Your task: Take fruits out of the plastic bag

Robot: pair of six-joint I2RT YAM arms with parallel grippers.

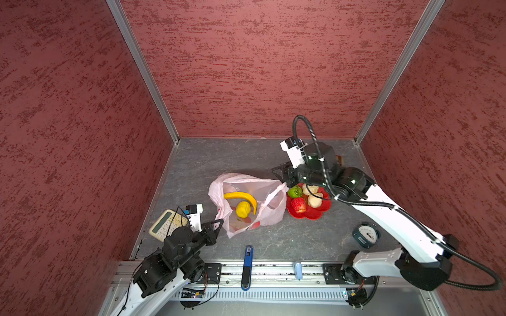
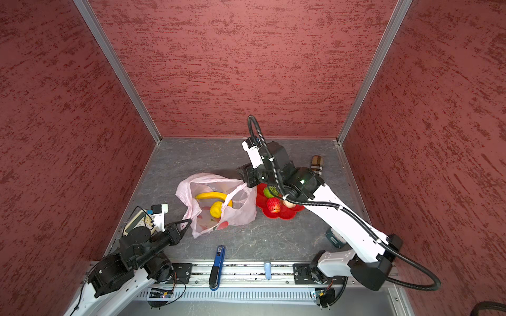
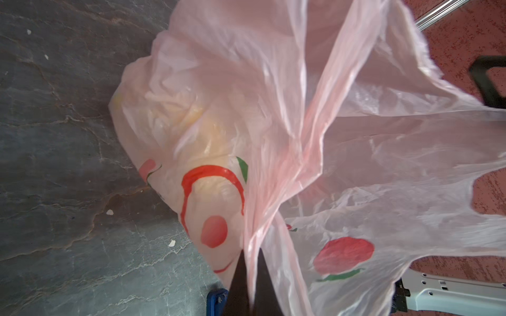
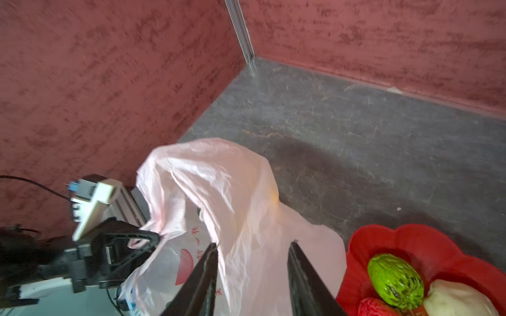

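The pink plastic bag (image 1: 268, 210) lies open mid-table, a banana (image 1: 237, 195) and a yellow fruit (image 1: 243, 209) inside. My left gripper is shut on the bag at its left side, pink film between its fingers. My right gripper stands open above the bag's right edge. A red flower-shaped plate (image 4: 400, 237) beside the bag holds a red fruit (image 1: 298, 206), a green one (image 4: 395, 279) and several pale ones (image 1: 315, 200).
A calculator (image 1: 163, 223) lies left, a blue tool (image 1: 247, 263) at the front edge, a scale (image 1: 365, 235) front right, a plaid object (image 2: 316, 163) back right. The back table is mostly clear. Red walls surround it.
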